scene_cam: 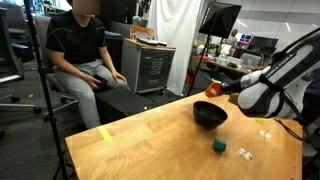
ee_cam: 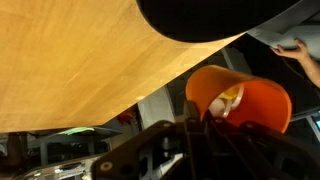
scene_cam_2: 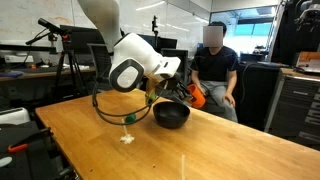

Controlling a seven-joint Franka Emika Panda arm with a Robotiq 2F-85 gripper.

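An orange cup [ee_cam: 262,92] is tilted in my gripper, whose dark fingers close on its wall. Something yellow and white [ee_cam: 232,98] shows inside the cup. The black bowl [scene_cam_2: 171,116] rests on the table, and its dark rim also enters the top of the wrist view. In exterior view 2 the cup [scene_cam_2: 196,97] hangs above and just beside the bowl. Exterior view 1 has the cup [scene_cam: 214,89] close over the bowl's far side. The bowl's inside is too dark to make out.
A small green object [scene_cam: 219,145] and some white bits [scene_cam: 245,153] lie on the table near the bowl. Bare wood [scene_cam: 150,140] stretches away on the bowl's other side. A seated person [scene_cam: 85,55] is beyond the table's edge.
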